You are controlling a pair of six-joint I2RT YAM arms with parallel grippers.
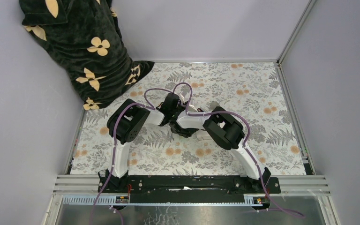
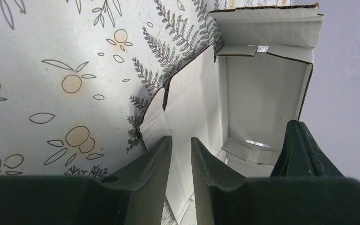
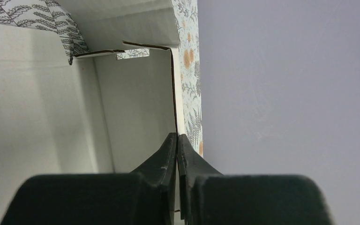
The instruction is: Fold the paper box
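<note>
The paper box (image 2: 258, 89) lies partly folded on the table, mostly hidden under both arms in the top view; its inside (image 3: 37, 112) shows pale cardboard with upright walls and small tabs. In the left wrist view my left gripper is over a white cardboard flap of the box, the fingertips slightly apart. In the right wrist view my right gripper is shut on the thin edge of a box wall. That gripper's dark fingers (image 2: 300, 154) also show at the left wrist view's right.
The patterned table (image 1: 262, 131) is clear around the arms. A dark flowered cloth (image 1: 84, 61) fills the back left, reaching onto the table's corner. Pale walls border the back and sides.
</note>
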